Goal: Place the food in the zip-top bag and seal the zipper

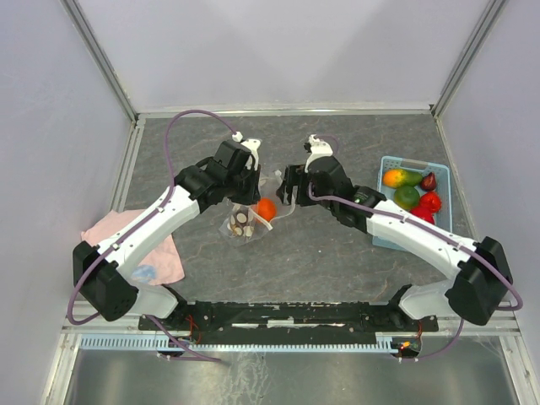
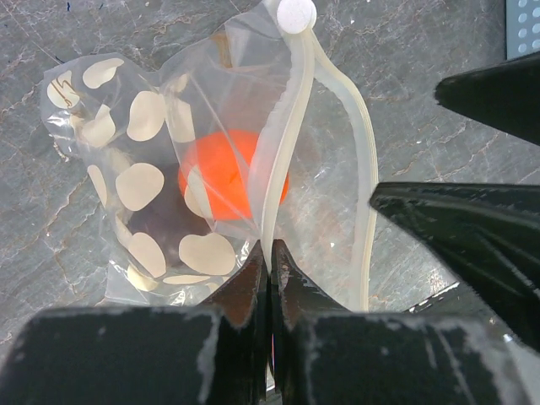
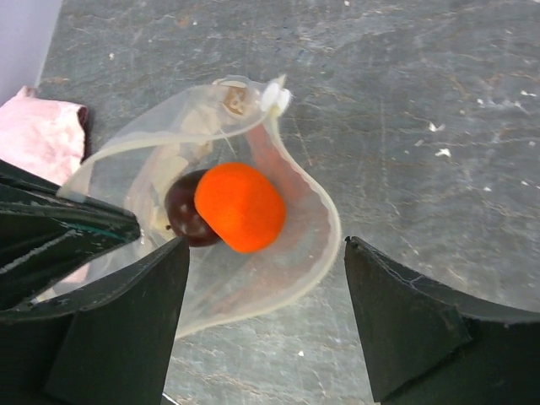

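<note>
The clear zip top bag (image 2: 145, 116) with cream dots lies on the grey table, its mouth held apart. My left gripper is shut on one lip of the bag's zipper edge. Inside the bag rest an orange food item (image 3: 240, 207) and a dark round one (image 3: 187, 208), side by side. Just right of the bag mouth, my right gripper stands open, with nothing gripped between its fingers. The bag's far lip passes through the space between them in the right wrist view. A white zipper slider (image 2: 296, 14) sits at the bag's far corner.
At the right stands a light blue basket (image 1: 385, 233) with several pieces of food, including a green one (image 1: 407, 197) and a red one (image 1: 430, 202). A pink cloth (image 1: 165, 260) lies at the left. The table's middle front is clear.
</note>
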